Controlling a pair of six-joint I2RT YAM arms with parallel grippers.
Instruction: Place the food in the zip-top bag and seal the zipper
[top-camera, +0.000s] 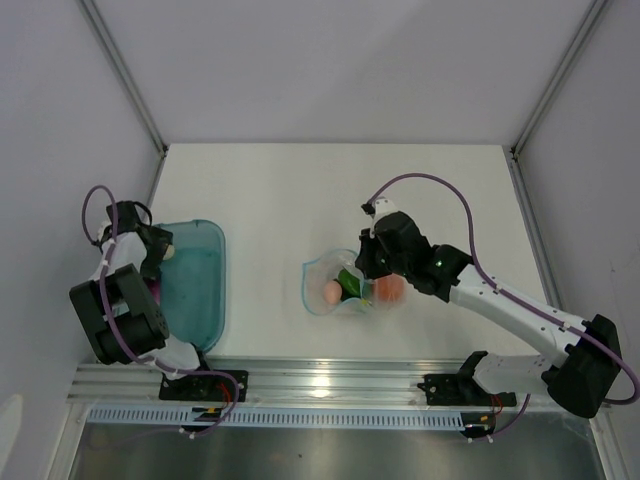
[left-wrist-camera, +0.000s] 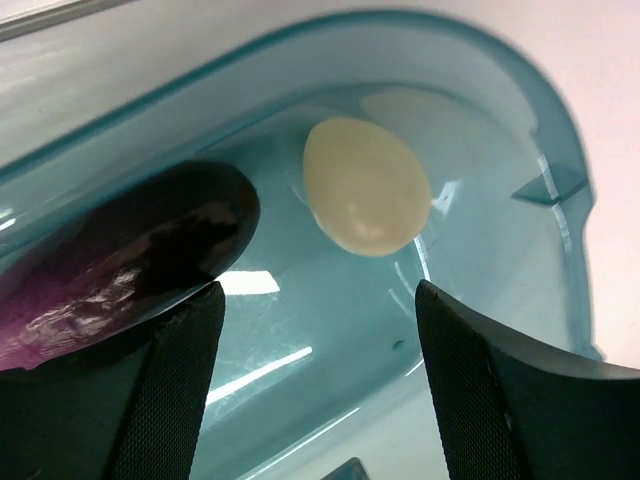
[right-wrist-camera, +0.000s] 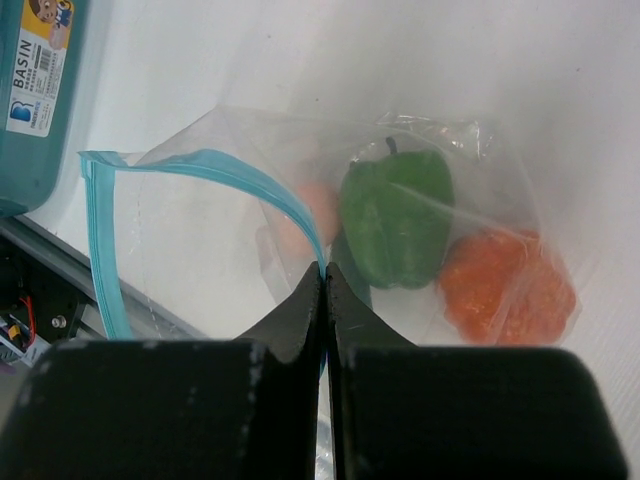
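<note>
My left gripper hangs over the left end of the teal basin, fingers apart with nothing between them. Below it lie a dark purple eggplant (left-wrist-camera: 130, 260) and a pale round food piece (left-wrist-camera: 365, 185). At centre, the clear zip bag (right-wrist-camera: 200, 170) with blue edge holds a green pepper (right-wrist-camera: 395, 215), an orange-red lumpy item (right-wrist-camera: 505, 290) and a pinkish round item (right-wrist-camera: 315, 210). My right gripper is shut on the bag's edge.
The teal basin (top-camera: 218, 285) fills the left side of the table. The white table (top-camera: 260, 190) is clear behind the bag and between bag and basin.
</note>
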